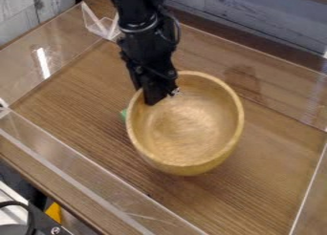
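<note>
A large tan plastic bowl [189, 129] hangs tilted in the middle right of the view, its inside facing the camera. My black gripper [157, 91] comes down from the top and is shut on the bowl's upper left rim; its fingertips are partly hidden at the rim. A small green object [124, 116] shows on the wooden floor just left of the bowl, mostly hidden behind it.
The wooden surface [76, 96] is open at the left and lower right. Clear side walls edge it left and right, and a pale wall stands at the back. A black cable with a yellow piece lies at the lower left corner.
</note>
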